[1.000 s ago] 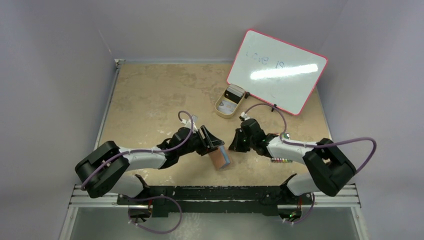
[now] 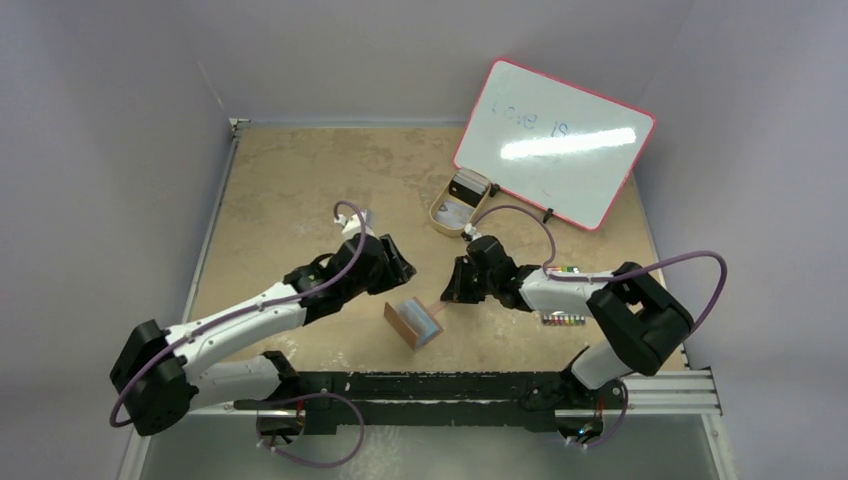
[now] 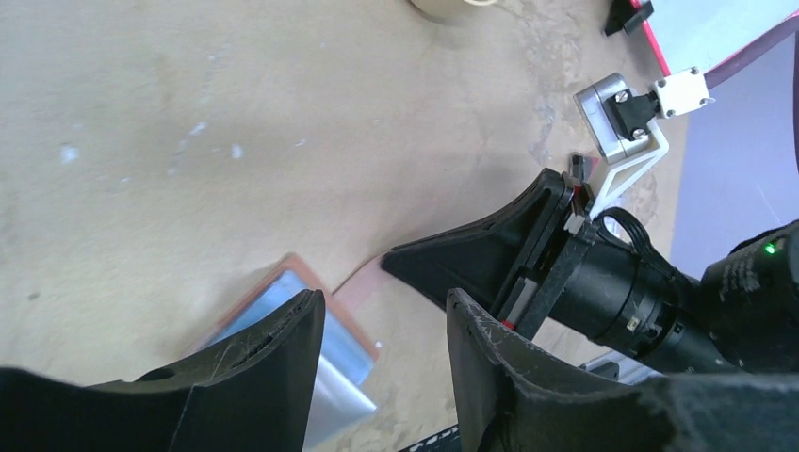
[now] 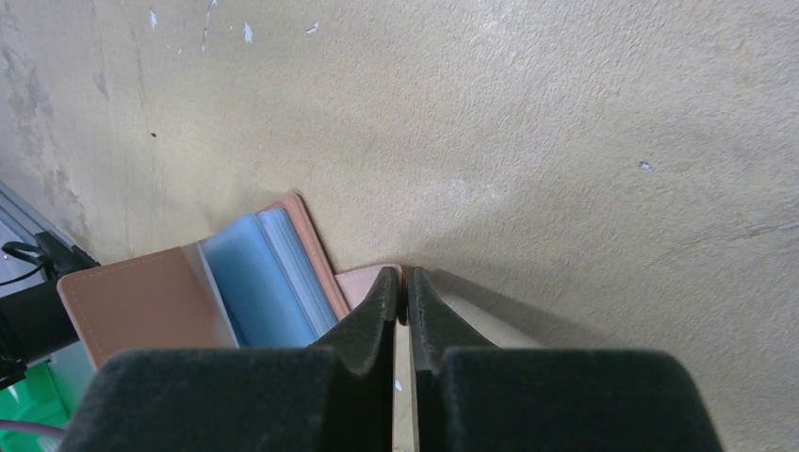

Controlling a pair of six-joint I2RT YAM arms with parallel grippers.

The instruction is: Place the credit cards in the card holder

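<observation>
The card holder (image 2: 413,325) stands on the table in the top view, its brown cover spread apart from the blue and clear sleeves (image 4: 259,278). A pinkish closing tab (image 4: 363,280) sticks out from its side. My right gripper is shut on the tip of that tab. Above and to the left of the holder, my left gripper (image 2: 408,265) is open, its fingers apart and nothing gripped between them; the holder shows below them in the left wrist view. Credit cards (image 2: 467,188), black and grey, stand in a small tan box (image 2: 436,216) at the back.
Behind the box leans a red-framed whiteboard (image 2: 560,140) with writing. A set of coloured items (image 2: 563,319) lies under the right arm. The table's left and back-left areas are clear.
My left gripper has come off the holder and moved left and back. The holder has shifted left, and its cover has opened. My right gripper has moved left to the tab.
</observation>
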